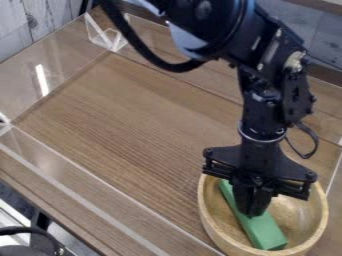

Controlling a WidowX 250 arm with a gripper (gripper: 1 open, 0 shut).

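My black gripper (pixel 259 190) reaches down from the top of the view into a pale wooden bowl (pixel 305 230) at the lower right. A green oblong object (pixel 261 232) lies in the bowl, its upper end under the gripper's fingers. Whether the fingers are shut on it cannot be told; they hide part of it.
The wooden table top (pixel 120 120) is clear to the left and middle. A small clear plastic item (pixel 112 30) is at the back left. Dark cabling lies at the lower left corner.
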